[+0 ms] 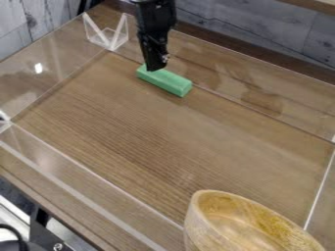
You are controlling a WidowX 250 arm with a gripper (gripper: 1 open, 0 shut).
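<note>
A black robot gripper (155, 57) hangs at the back centre, just above and behind a green rectangular block (164, 80) that lies on the wooden table (144, 147). The fingers are small and dark in this view, so whether they are open or shut is unclear. Nothing is clearly held between them.
A large pale yellow bowl (249, 224) stands at the front right. A clear plastic piece (106, 32) is at the back left. The middle and right of the table are otherwise bare. A wall runs along the back, and cables show at the front left edge.
</note>
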